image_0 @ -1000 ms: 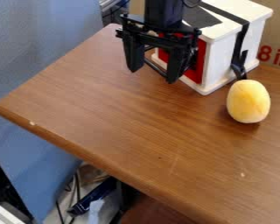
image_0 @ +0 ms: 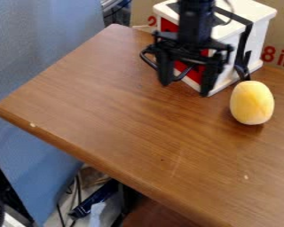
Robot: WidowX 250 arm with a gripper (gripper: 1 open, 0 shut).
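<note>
My black gripper (image_0: pixel 187 73) hangs in front of a white box (image_0: pixel 248 25) with a red panel and black straps or cables, near the back of the wooden table (image_0: pixel 109 115). Its fingers stand apart with nothing seen between them other than the box behind. To the right, a yellow egg-shaped object (image_0: pixel 251 104) rests upright on the table, apart from the gripper.
A cardboard box (image_0: pixel 275 49) stands behind the white box. The table's left and front are clear. Beyond its left edge is a blue-grey partition (image_0: pixel 38 62), with bags and cables below.
The gripper has moved right over the last second, closer against the front of the white box, and slightly lower. The yellow object has not moved.
</note>
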